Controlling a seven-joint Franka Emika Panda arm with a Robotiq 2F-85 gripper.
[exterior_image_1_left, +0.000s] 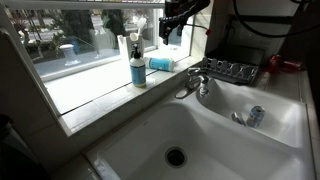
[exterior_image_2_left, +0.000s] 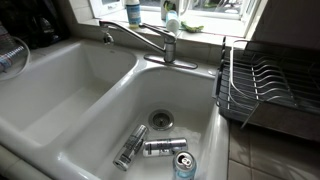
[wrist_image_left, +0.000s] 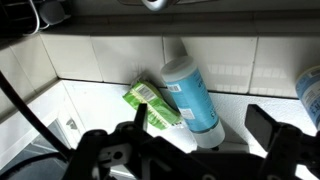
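My gripper is open in the wrist view, its dark fingers standing apart with no object gripped. A blue bottle with a white cap (wrist_image_left: 192, 100) shows beyond and between them, on the windowsill. Left of that bottle lies a green packet (wrist_image_left: 152, 105). In exterior view 1, the gripper (exterior_image_1_left: 172, 36) hangs above the sill, over the blue bottle (exterior_image_1_left: 160, 64), which lies on its side. An upright pump bottle with a light blue label (exterior_image_1_left: 138, 70) stands to its left.
Below the sill is a white double sink (exterior_image_1_left: 195, 140) with a faucet (exterior_image_1_left: 203, 88). Cans (exterior_image_2_left: 165, 147) lie or stand in one basin. A dish rack (exterior_image_2_left: 275, 85) sits beside it, and a red object (exterior_image_1_left: 285, 63) lies at the far right.
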